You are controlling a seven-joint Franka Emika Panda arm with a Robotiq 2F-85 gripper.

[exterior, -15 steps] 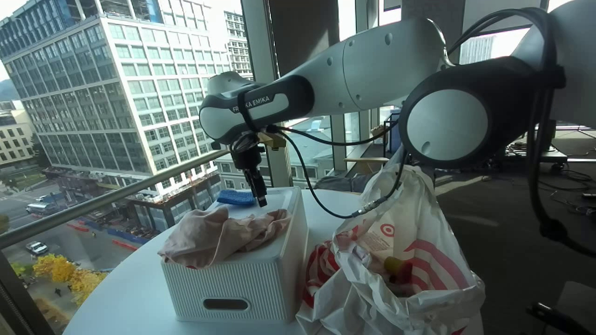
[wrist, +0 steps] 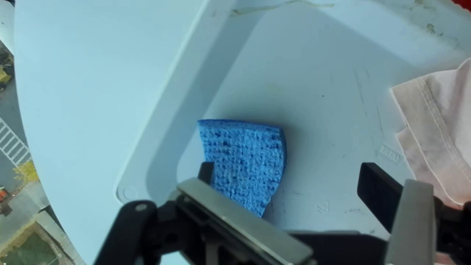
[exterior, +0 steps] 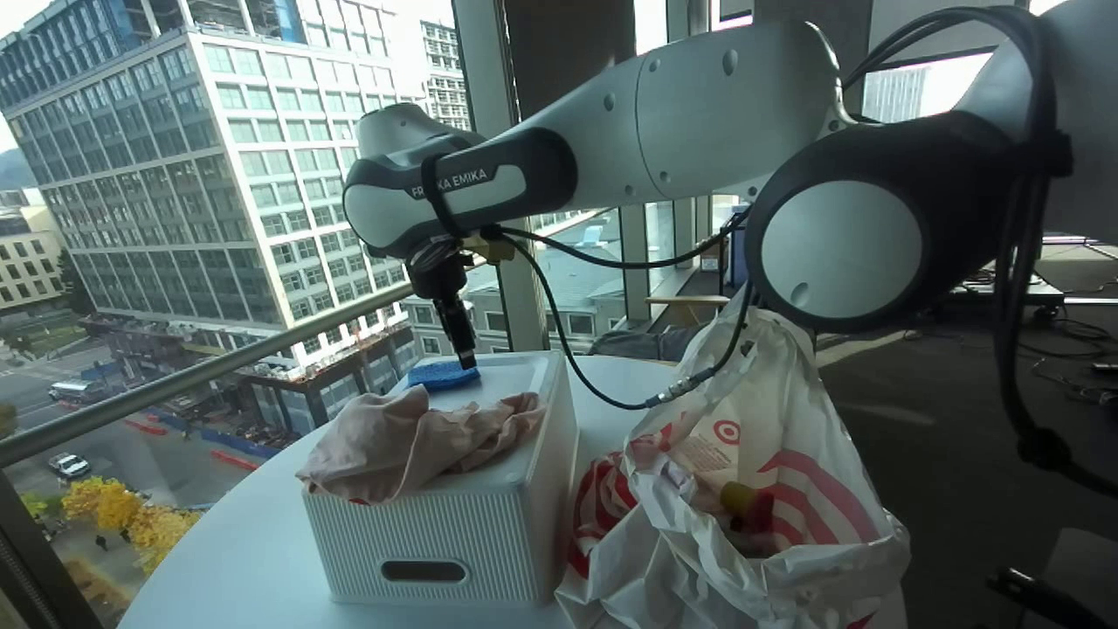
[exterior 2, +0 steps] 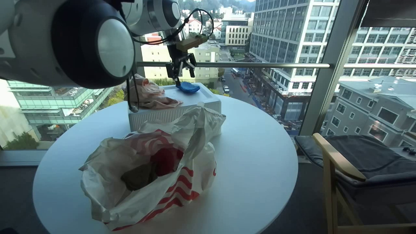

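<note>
A blue sponge [wrist: 245,163] with a rough, holed face lies on the white box lid [wrist: 318,101], close to one raised edge. In the wrist view my gripper is open above the lid, its fingers wide apart and empty. One finger overlaps the sponge's lower left corner; the other is over bare lid, toward the cloth. Exterior view 1 has the gripper [exterior: 467,362] pointing down at the right end of the sponge [exterior: 443,376]. Whether a fingertip touches the sponge, I cannot tell.
A crumpled pink cloth [exterior: 409,445] covers the lid's near part. Beside the ribbed white box [exterior: 440,535] stands an open plastic bag [exterior 2: 195,156] with red and dark things inside. The round white table [exterior 2: 253,156] has clear room on one side.
In exterior view 1 my gripper has moved left and slightly up in the picture, from beside the sponge to its right end. Sponge, cloth, box and bag have stayed put.
</note>
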